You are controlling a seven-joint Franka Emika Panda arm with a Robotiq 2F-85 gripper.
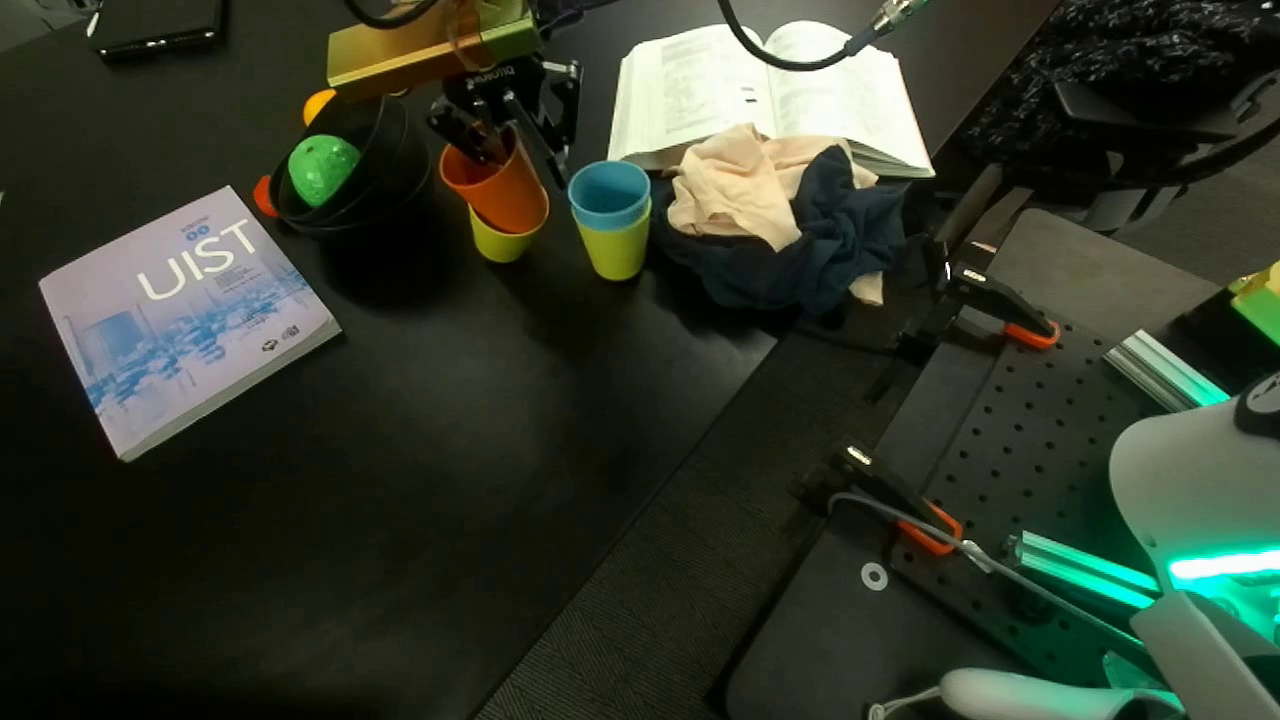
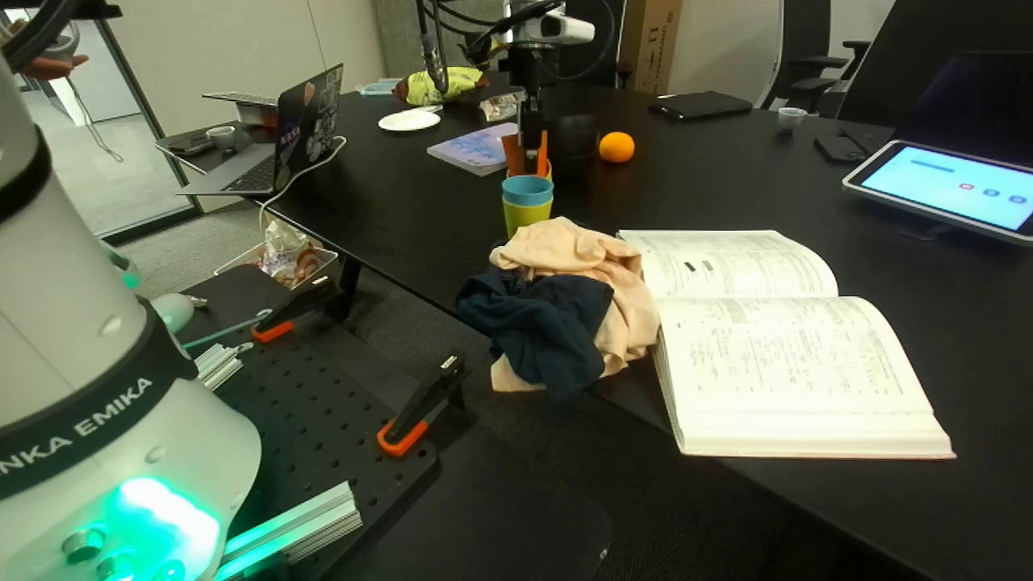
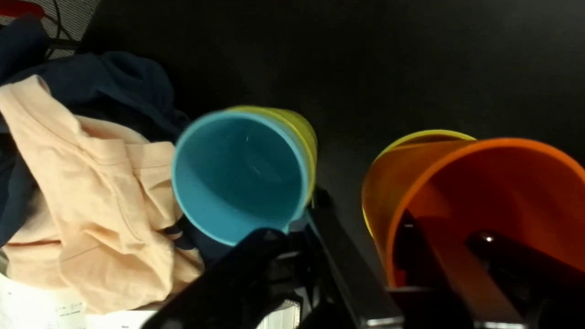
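A blue cup (image 1: pixel 609 192) sits inside a yellow-green cup (image 1: pixel 617 248), upright or nearly so. To its left in the first exterior view, an orange cup (image 1: pixel 501 192) leans in another yellow-green cup (image 1: pixel 501 244). My gripper is open above these cups. In the wrist view, one finger (image 3: pixel 340 257) reaches down between the two stacks, close to the blue cup's rim; whether it touches is unclear. The other finger reaches inside the orange cup's mouth. No cup is clamped between the fingers.
Crumpled peach and navy cloth (image 1: pixel 744 198) lies right beside the blue cup's stack, with an open book (image 1: pixel 702 84) behind it. Black bowls (image 1: pixel 390 168) holding a green ball stand left of the orange cup. The table's front left is otherwise clear beyond the UIST book (image 1: pixel 180 312).
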